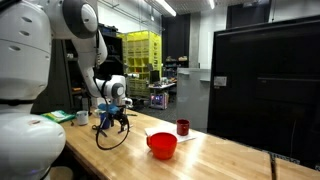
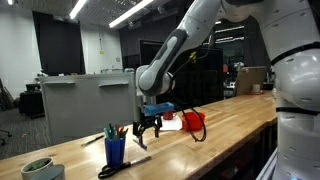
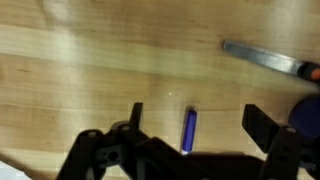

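Observation:
My gripper stands open in the wrist view, its two dark fingers wide apart. Between and below them a slim dark blue pen-like piece [image 3: 189, 130] lies on the wooden table, and no contact shows. Exterior view 2 has the gripper [image 2: 148, 130] pointing down, low over the table beside a blue cup [image 2: 115, 149] of pens and tools. From exterior view 1 the gripper [image 1: 117, 120] is at the table's far left part, its fingertips too small to make out.
A metal blade-like tool [image 3: 262, 56] lies at the wrist view's upper right. Black-handled scissors [image 2: 116, 168] rest near the cup. A red pot [image 1: 162, 146] and a dark red mug [image 1: 183, 128] stand farther along the table. The table's right part is largely clear.

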